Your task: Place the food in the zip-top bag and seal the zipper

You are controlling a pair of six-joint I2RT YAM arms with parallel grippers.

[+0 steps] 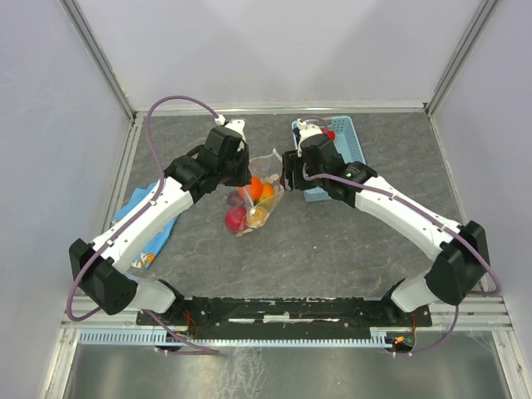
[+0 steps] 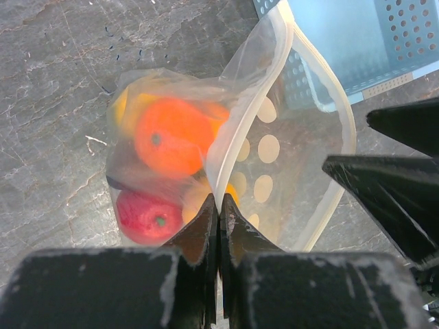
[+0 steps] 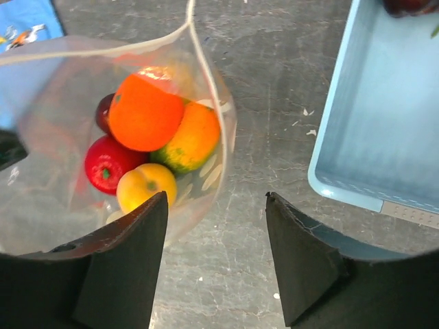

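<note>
The clear zip top bag (image 1: 270,164) stands on the table with its mouth spread. Inside it, the right wrist view shows an orange fruit (image 3: 140,113), a yellow-green fruit (image 3: 195,140), a red fruit (image 3: 110,164), a peach-coloured fruit (image 3: 146,185) and part of a dark red one (image 3: 104,112). My left gripper is shut on the bag's white zipper edge. At the bag's right side, the right gripper has its fingers apart and holds no food. The bag's edge shows between those fingers; whether they touch it I cannot tell.
A light blue basket (image 1: 349,145) stands at the back right with a red item (image 1: 329,135) and a dark one (image 3: 409,7) in it. A blue bag (image 1: 155,241) lies at the left. The front of the table is clear.
</note>
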